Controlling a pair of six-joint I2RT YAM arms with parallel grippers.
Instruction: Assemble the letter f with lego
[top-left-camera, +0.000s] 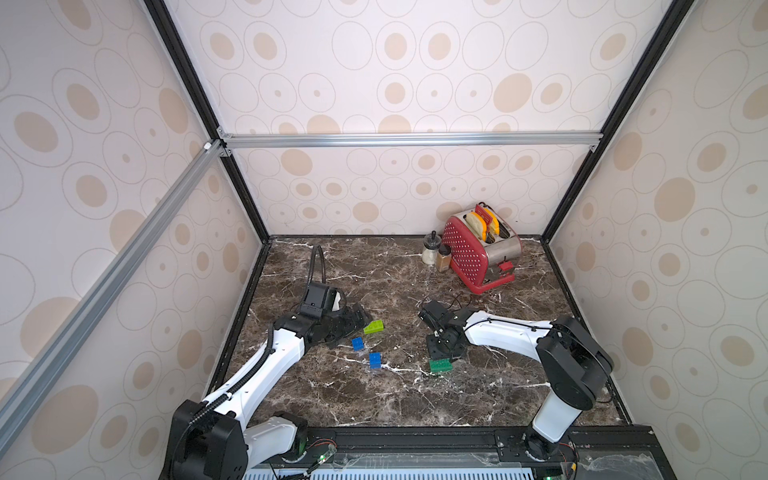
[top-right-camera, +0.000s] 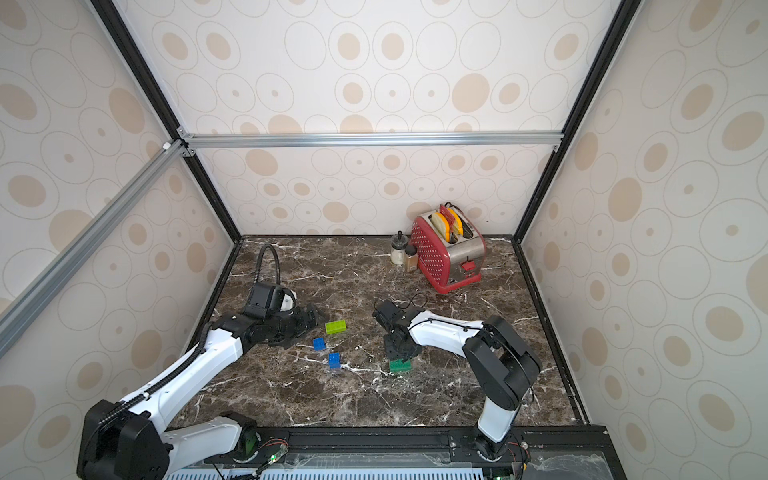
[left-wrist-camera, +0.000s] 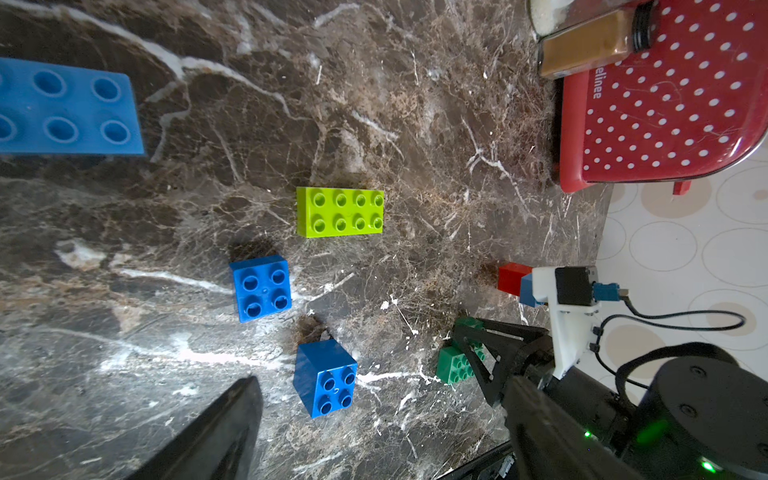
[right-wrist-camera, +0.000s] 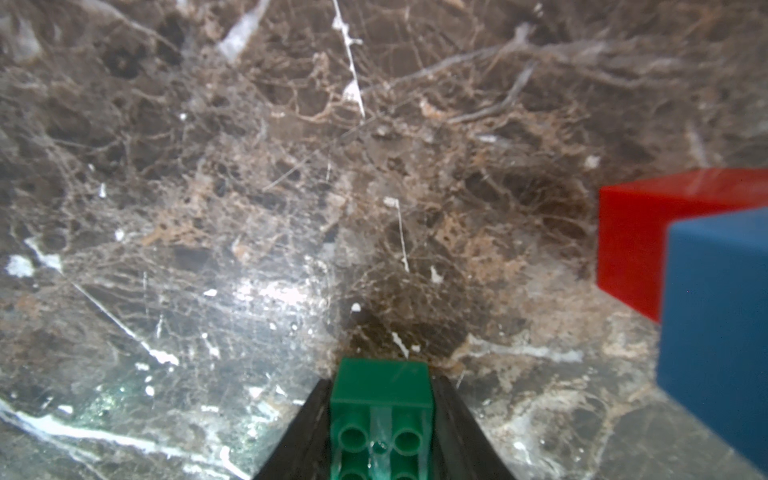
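Note:
My left gripper hangs open above the table, its blurred fingers (left-wrist-camera: 216, 432) wide apart with nothing between them. Ahead of it lies a lime-green brick (left-wrist-camera: 342, 212), studs up. Two small blue bricks (left-wrist-camera: 261, 288) are closer to the fingers; the nearer blue brick (left-wrist-camera: 325, 377) looks taller. My right gripper is shut on a dark green brick (right-wrist-camera: 381, 382), low over the marble; whether that brick touches the table is unclear. A red brick (right-wrist-camera: 636, 232) and a blue brick (right-wrist-camera: 720, 312) stand to its right, partly out of frame.
A larger light-blue brick (left-wrist-camera: 64, 104) lies at the left of the left wrist view. A red dotted toaster (top-left-camera: 477, 252) and two shakers (top-left-camera: 437, 254) stand at the back right. The front of the table is mostly free.

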